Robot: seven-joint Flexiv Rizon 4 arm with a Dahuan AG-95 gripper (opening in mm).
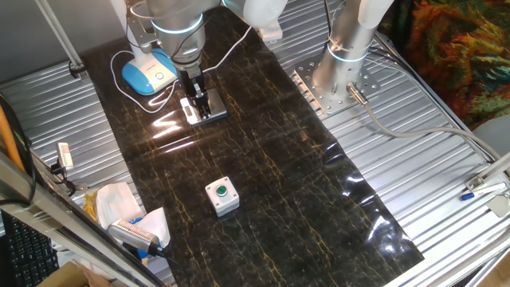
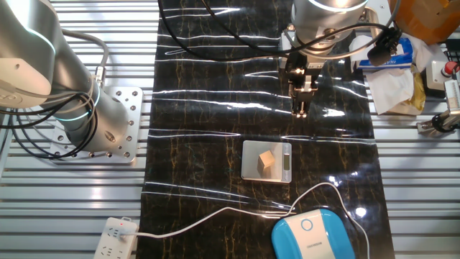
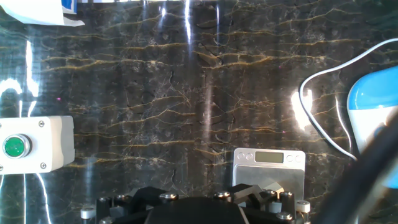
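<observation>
A small wooden block (image 2: 267, 160) rests on a silver digital scale (image 2: 250, 170) in exterior view 2. My gripper (image 2: 299, 112) hangs over the dark mat, off to the button-box side of the scale and apart from the block. In the wrist view its linkages spread wide along the bottom edge, so it looks open, and nothing shows held. There the scale (image 3: 244, 172) lies at lower right, the block (image 3: 274, 187) mostly hidden behind the gripper. Exterior view 1 has the gripper (image 1: 198, 113) in front of the scale (image 1: 215, 102), hiding the block.
A white box with a green button (image 1: 222, 191) stands on the mat. A blue-and-white device (image 2: 313, 236) with a looping white cable sits beyond the scale. Bags (image 1: 119, 209) lie by the mat's edge, and my own arm's base column (image 1: 339, 68) rises opposite. Much of the mat is clear.
</observation>
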